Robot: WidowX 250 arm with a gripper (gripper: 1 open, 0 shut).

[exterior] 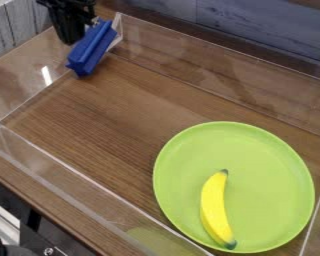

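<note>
My black gripper (72, 22) is at the top left, partly cut off by the frame edge and shut. Just to its lower right a blue block (89, 52) leans at the back-left corner of the wooden surface; whether the fingers touch it is hard to tell. A yellow banana (216, 210) lies on a green plate (234, 150) at the lower right.
Clear plastic walls (230, 55) border the wooden surface (123, 120). Its middle and left are otherwise free of objects. A dark cable shows at the bottom-left corner.
</note>
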